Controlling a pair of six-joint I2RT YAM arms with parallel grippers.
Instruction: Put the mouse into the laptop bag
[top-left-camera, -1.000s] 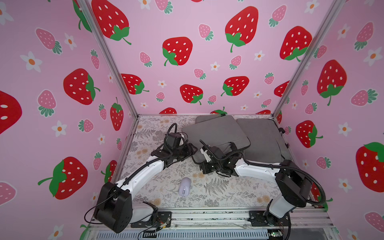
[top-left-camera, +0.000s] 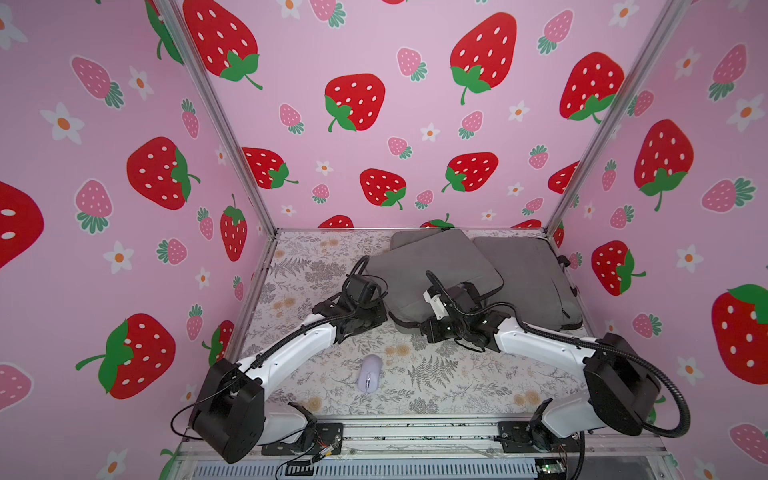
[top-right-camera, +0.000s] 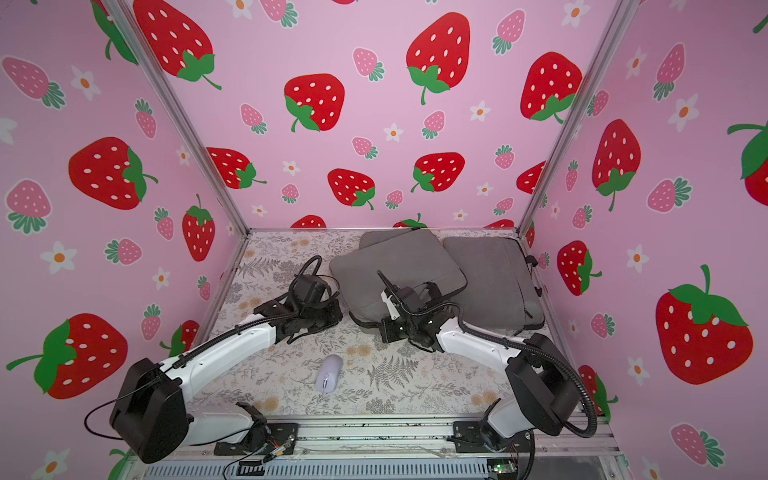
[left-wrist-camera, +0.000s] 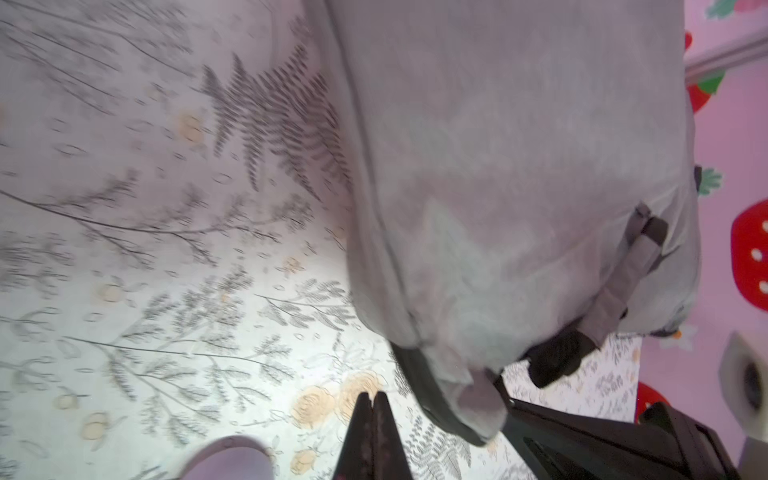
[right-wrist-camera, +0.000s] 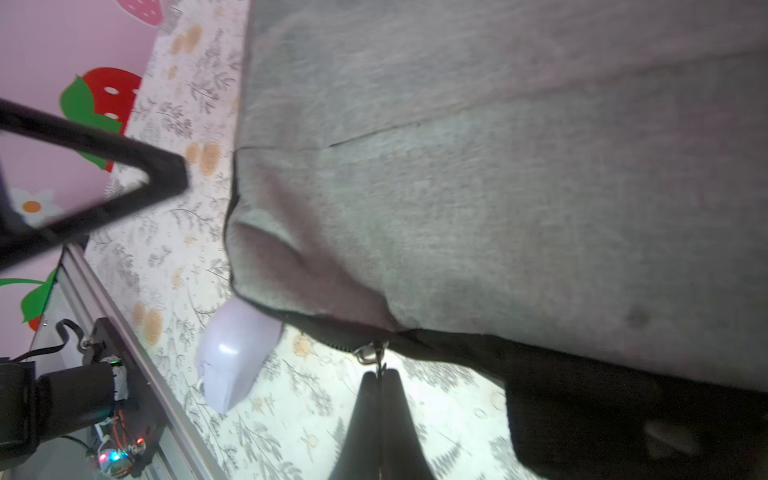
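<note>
The lilac mouse (top-left-camera: 369, 373) lies on the table in front of the arms. Behind it is the grey laptop bag (top-left-camera: 436, 268), its front corner drooping towards my grippers. In the left wrist view my left gripper has its fingers pressed together, empty; the bag's dark-edged corner (left-wrist-camera: 460, 408) is just right of them, outside. My right gripper is shut at the bag's near edge, its tips on the small metal zipper pull (right-wrist-camera: 370, 353). The right wrist view also shows the mouse (right-wrist-camera: 236, 352), left of those tips.
Another grey fabric section (top-left-camera: 520, 280) lies flat at the back right. A black strap (left-wrist-camera: 560, 352) hangs off the bag's side. Patterned table (top-left-camera: 308, 268) is bare at the back left and around the mouse. A metal rail (top-left-camera: 436, 420) borders the front.
My left gripper, at the bag's corner before, is now slightly further back towards me. The right gripper moved right, the bag's near part shifting slightly with it. The mouse stayed put.
</note>
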